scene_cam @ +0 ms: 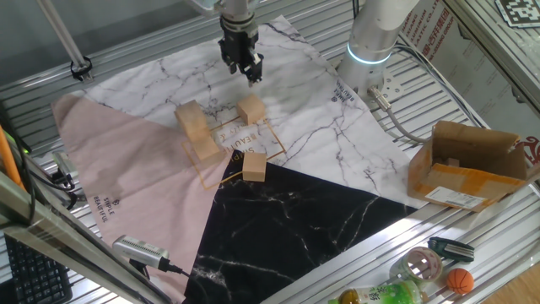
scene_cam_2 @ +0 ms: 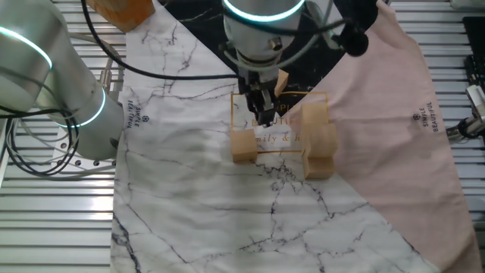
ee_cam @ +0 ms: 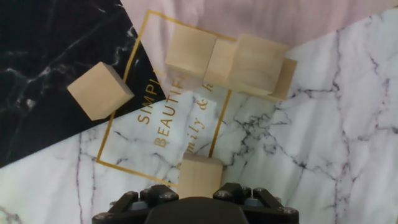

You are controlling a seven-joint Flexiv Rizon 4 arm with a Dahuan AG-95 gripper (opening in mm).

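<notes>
My gripper [scene_cam: 243, 73] hangs above the white marbled part of the cloth, pointing down. In the wrist view its two fingers stand apart at the bottom edge, with no object held between them. Just beyond the fingertips, down on the cloth, sits a plain wooden block [ee_cam: 200, 175]. A second block [ee_cam: 101, 91] lies alone at the edge of the black part. Several more blocks form a cluster near the pink part; one block [ee_cam: 258, 63] there rests on top of others, while another block [ee_cam: 191, 50] stands at the cluster's end.
An open cardboard box [scene_cam: 468, 169] stands at the right, beyond the cloth. Near it are a tape roll [scene_cam: 422, 263], a small orange ball [scene_cam: 460, 280] and a green bottle [scene_cam: 384, 294]. Much of the black cloth [scene_cam: 295, 232] is bare.
</notes>
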